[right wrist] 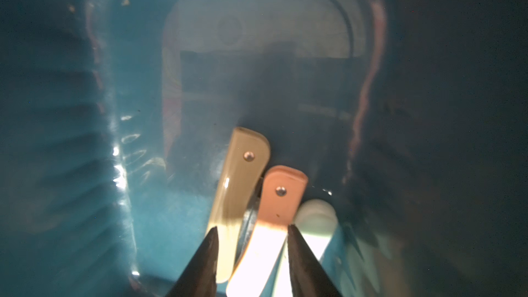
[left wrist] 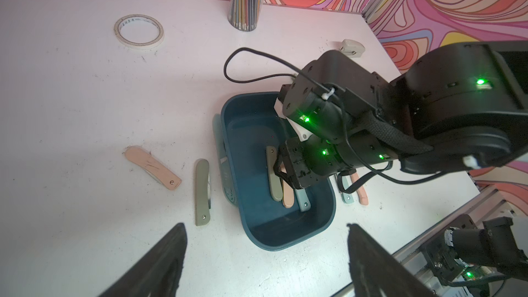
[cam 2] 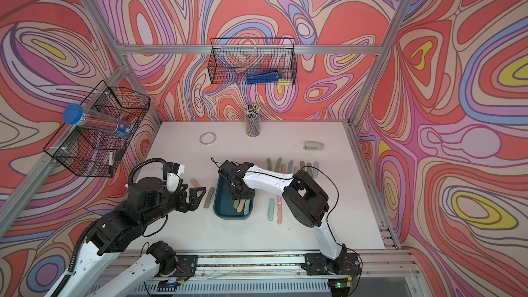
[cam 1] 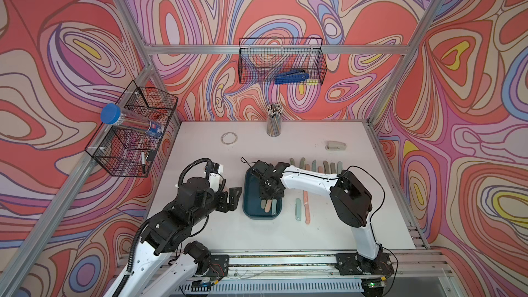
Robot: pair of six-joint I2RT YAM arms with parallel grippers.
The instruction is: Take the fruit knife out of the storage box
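The teal storage box [left wrist: 253, 225] sits on the white table. In it lie an olive-tan folding knife [right wrist: 236, 181], a salmon-pink one [right wrist: 280, 203] and a pale mint one [right wrist: 313, 214], side by side. My right gripper is down inside the box, its two fingertips apart over the pink and tan handles; whether it touches them I cannot tell. My left gripper hangs left of the box, above the table, fingers apart with nothing between them.
Loose knives lie left of the box, such as a green one [left wrist: 201, 192], and several more to the right [cam 1: 298, 209]. A tape roll [left wrist: 138, 41], pencil holder [cam 1: 273, 121] and stapler [cam 1: 335, 145] stand at the back. Wire baskets hang on the frame.
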